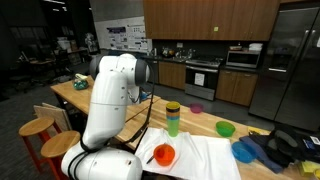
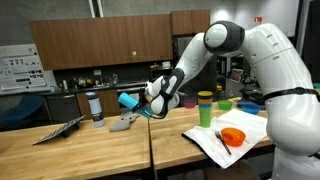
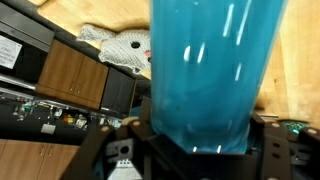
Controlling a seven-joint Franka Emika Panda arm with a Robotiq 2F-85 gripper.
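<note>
A blue cylinder-shaped thing fills the middle of the wrist view, its shiny end towards the camera. The dark fingers of my gripper stand wide apart, with the near end of the cylinder between them; whether they touch it cannot be made out. In exterior view 2 the blue thing is tilted and close to my gripper, over the far side of the table. Exterior view 1 shows only a small part of the blue thing, beside the arm.
A grey-white plush-like thing and a dark flat rack lie on the table. Nearer the base are a yellow-and-green stacked container, an orange bowl and a white cloth. Bare wood spreads at the left front.
</note>
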